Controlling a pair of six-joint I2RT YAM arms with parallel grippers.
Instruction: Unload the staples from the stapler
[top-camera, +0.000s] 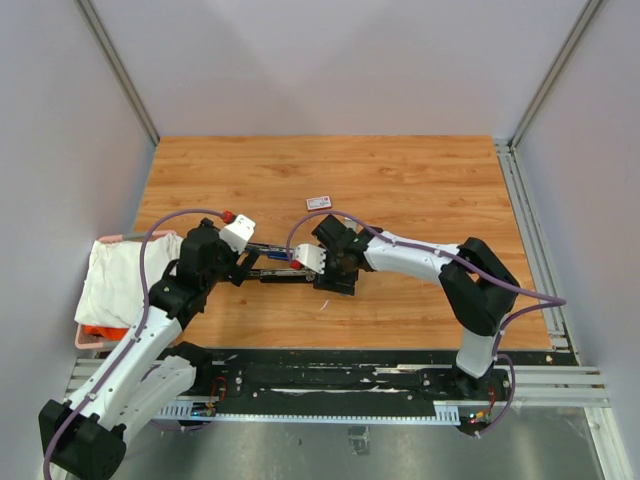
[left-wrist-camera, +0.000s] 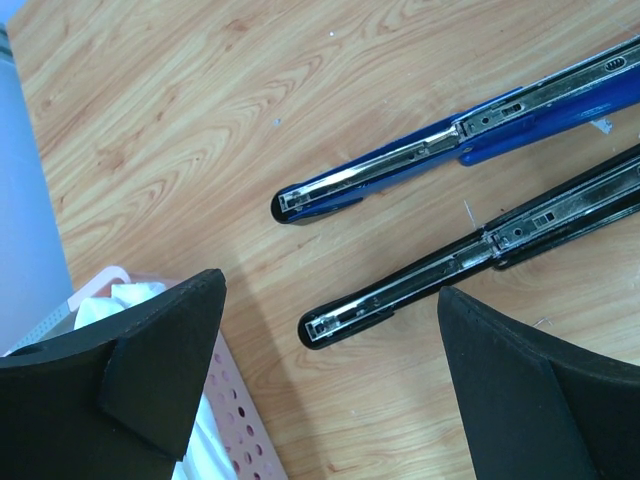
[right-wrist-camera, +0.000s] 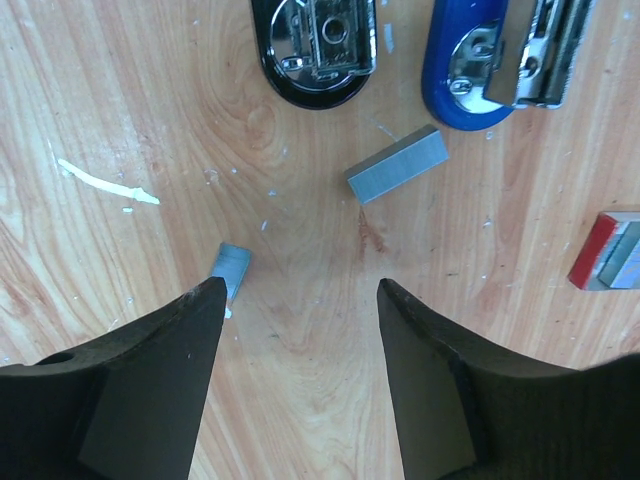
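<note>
Two opened staplers lie side by side, a black one (left-wrist-camera: 400, 293) and a blue one (left-wrist-camera: 370, 170), their metal channels facing up in the left wrist view. My left gripper is open near one end of the black stapler, touching neither. Around the other ends, in the right wrist view, a grey block of staples (right-wrist-camera: 397, 165) lies loose on the wood beside both bases. A short staple strip (right-wrist-camera: 231, 265) rests by the left fingertip of my right gripper. That gripper's fingers stand apart, bare wood between them.
A red and white staple box (right-wrist-camera: 608, 252) lies at the right edge of the right wrist view. Thin white scraps (right-wrist-camera: 108, 185) dot the wood. A pink basket (top-camera: 88, 340) with white cloth stands left of the table. The table's right half is mostly clear.
</note>
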